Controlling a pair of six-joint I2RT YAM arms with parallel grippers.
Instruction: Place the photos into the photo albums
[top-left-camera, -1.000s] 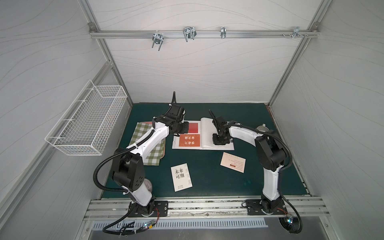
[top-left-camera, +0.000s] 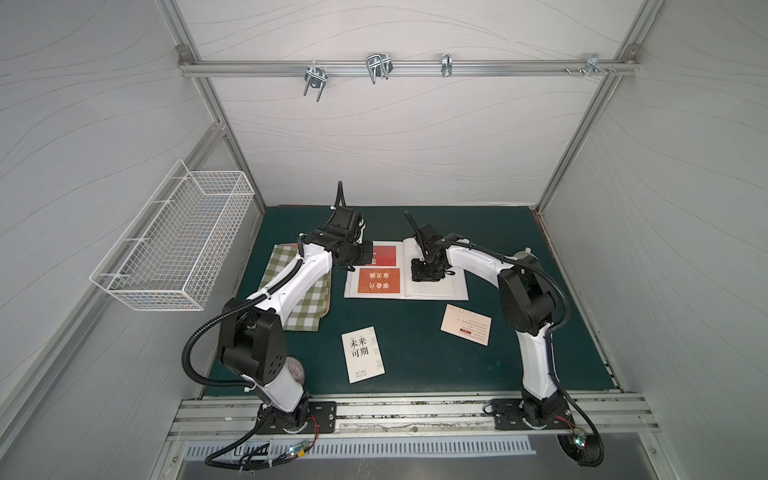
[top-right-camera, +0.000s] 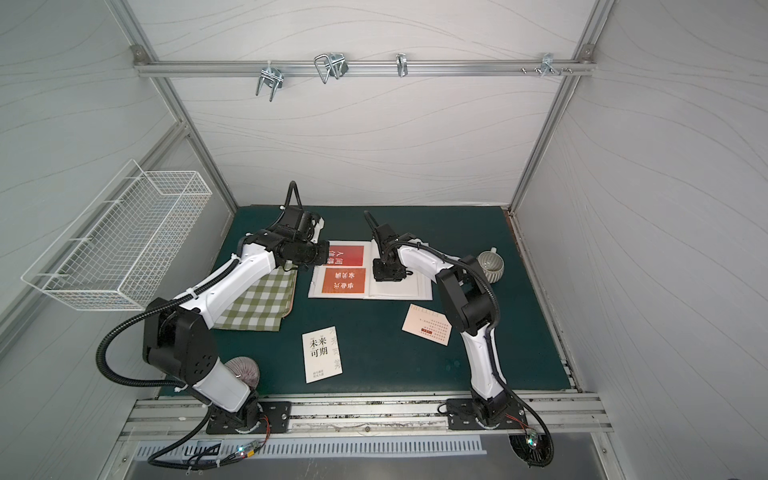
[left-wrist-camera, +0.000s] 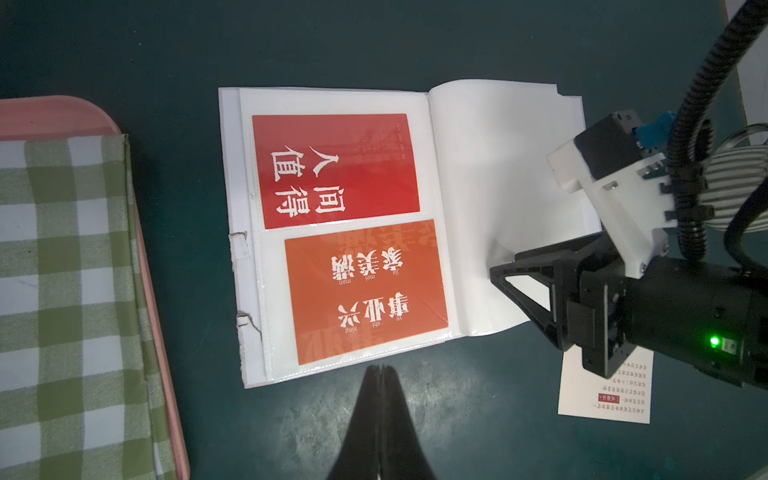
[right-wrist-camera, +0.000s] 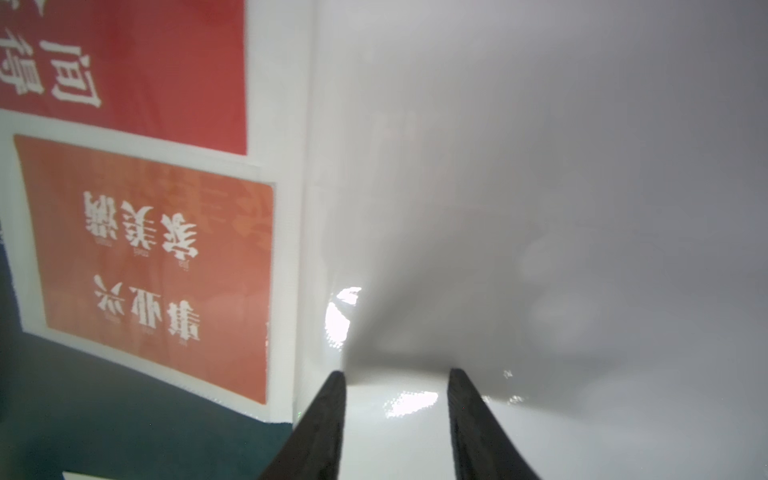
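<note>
An open album (left-wrist-camera: 504, 160) lies mid-table; its left page holds a red photo (left-wrist-camera: 336, 164) and an orange photo (left-wrist-camera: 365, 292). My right gripper is low over the glossy right-hand page beside the spine, fingers apart, nothing visible between them. My left gripper hangs above, in front of the album's left page, fingertips together and empty. A white card (top-left-camera: 363, 354) with dark characters lies at the front centre; a pinkish card (top-left-camera: 465, 325) lies right of it.
A checked cloth (top-right-camera: 252, 308) on a pink tray sits at left, a ribbed cup (top-right-camera: 490, 264) at right. A round ribbed object (top-right-camera: 244, 369) is near the left arm base. A wire basket (top-right-camera: 120, 240) hangs on the left wall.
My right gripper has shifted left across the album's right page toward the spine. My left gripper has edged slightly left.
</note>
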